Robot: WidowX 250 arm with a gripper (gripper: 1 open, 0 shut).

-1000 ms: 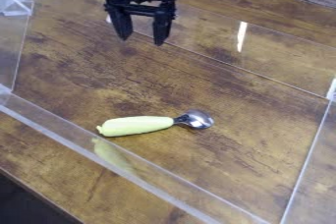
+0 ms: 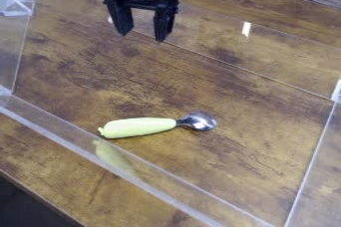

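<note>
My black gripper (image 2: 142, 22) hangs at the top of the view over the back of the wooden tray area, fingers apart and pointing down, nothing between them. A spoon with a pale green handle (image 2: 139, 127) lies on the wooden surface near the front middle, its metal bowl (image 2: 198, 120) toward the right. The gripper is well behind and above the spoon, apart from it.
Clear plastic walls (image 2: 120, 172) border the wooden work area (image 2: 226, 82) at the front and sides. The surface around the spoon and in the middle is empty. A dark edge shows at the lower left.
The gripper has shifted slightly up in the view since about a second ago. The spoon has not moved.
</note>
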